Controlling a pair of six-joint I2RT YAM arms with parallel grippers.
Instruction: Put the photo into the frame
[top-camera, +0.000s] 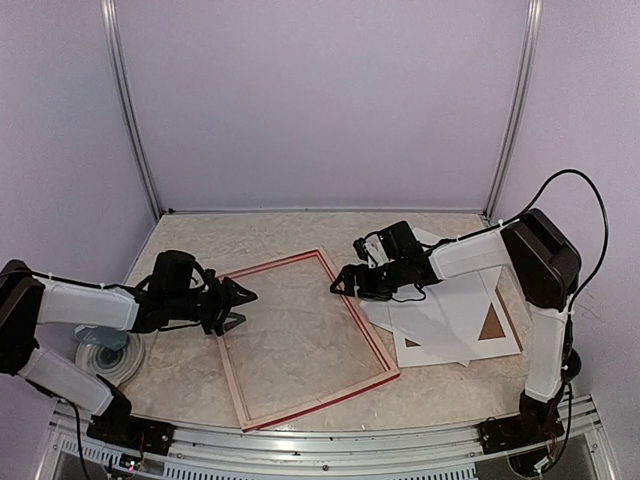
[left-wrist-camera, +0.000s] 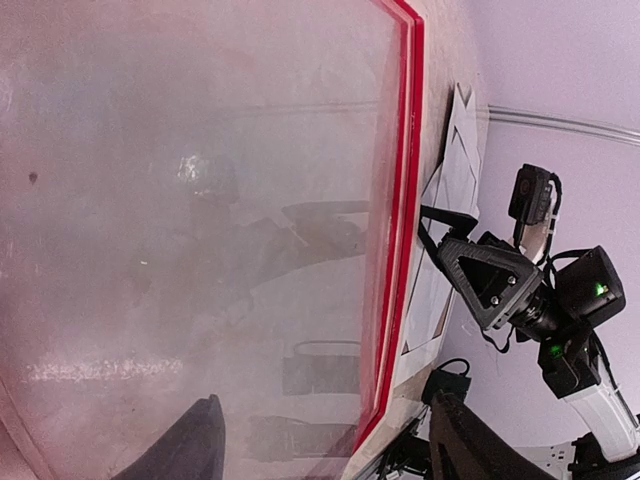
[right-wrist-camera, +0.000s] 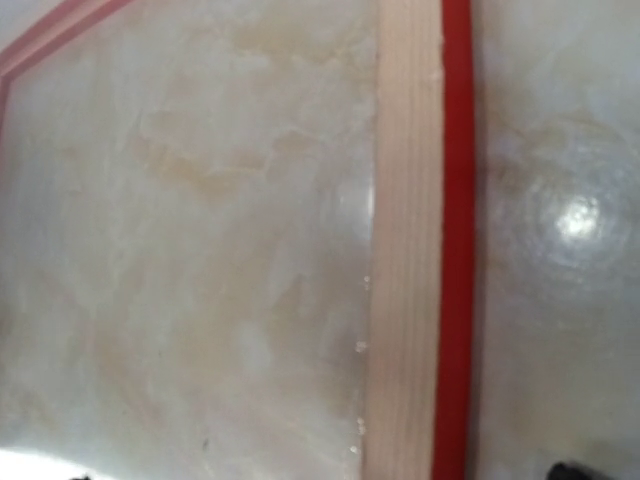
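The red-and-wood frame (top-camera: 385, 377) with a clear pane lies mid-table; its wood side (right-wrist-camera: 405, 240) and red edge fill much of the right wrist view. My left gripper (top-camera: 228, 305) is over its left side, fingers apart, the pane (left-wrist-camera: 180, 260) between and beyond them in the left wrist view. My right gripper (top-camera: 343, 282) hangs at the frame's right side; in the top view its fingers look apart with nothing seen between them. White sheets and boards (top-camera: 450, 320) lie to the right; whether one is the photo I cannot tell.
A stack of plates (top-camera: 100, 360) with a light blue cup stands at the left, beside my left arm. The back strip of the table is clear.
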